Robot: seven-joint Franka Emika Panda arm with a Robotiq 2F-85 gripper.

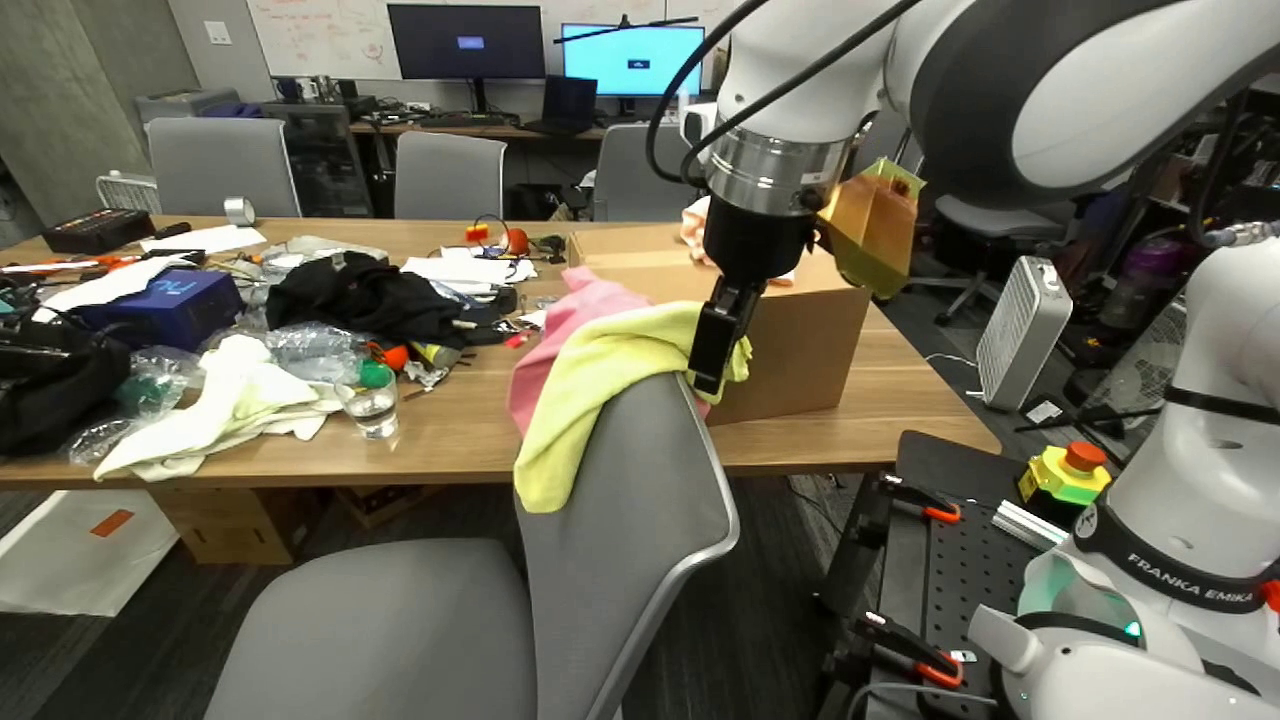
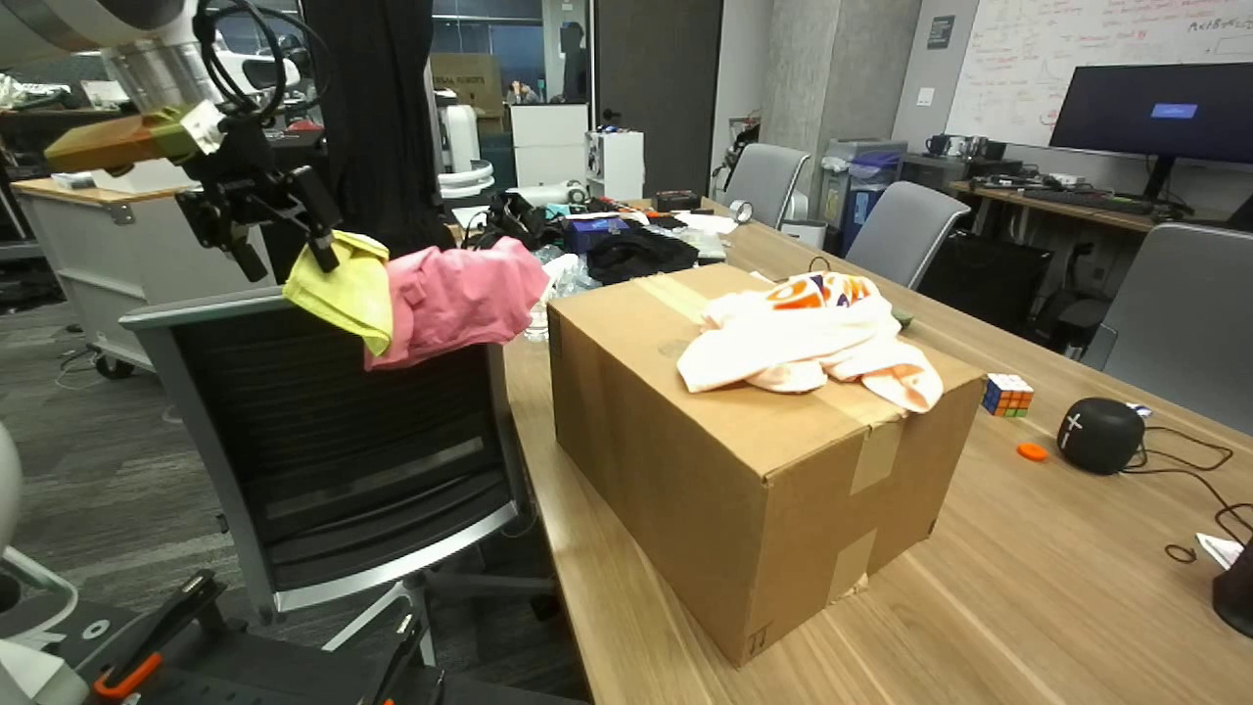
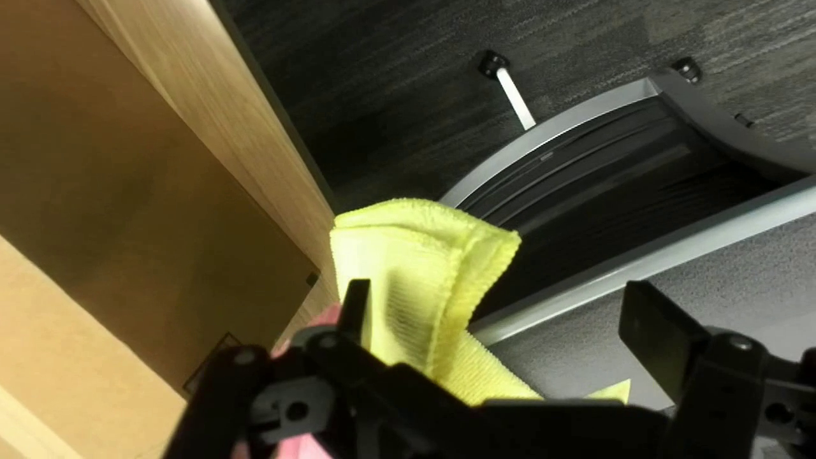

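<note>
A yellow cloth hangs over the top of the grey chair's backrest, with a pink cloth draped beside it. My gripper is open, its two fingers spread wide. In the wrist view the yellow cloth lies near the left finger, which overlaps its edge; whether they touch I cannot tell. No cloth is clamped. From the second exterior view, the gripper is at the yellow cloth's outer end, above the chair top, and the pink cloth reaches toward the table.
A large cardboard box stands on the table close to the chair, a white and orange cloth on its top. Clutter and a glass occupy the table's left part. A Rubik's cube and a black speaker sit beyond the box.
</note>
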